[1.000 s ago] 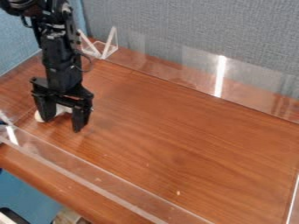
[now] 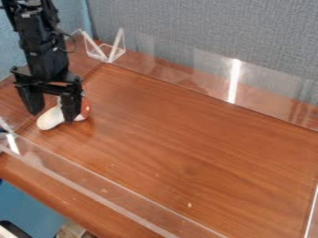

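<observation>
My black gripper point(image 2: 52, 104) is at the left side of the wooden table, low over a white elongated object point(image 2: 55, 116) with a small red part on its right. The fingers straddle or hover just over this object, apart from each other; whether they touch it I cannot tell. Part of the object is hidden behind the gripper.
A clear plastic triangular piece point(image 2: 104, 48) stands at the back left corner. Clear plastic walls border the table point(image 2: 199, 139). The middle and right of the tabletop are free.
My gripper has moved left and slightly back, over the white object, which now shows more to the right of where it was, with its red part visible.
</observation>
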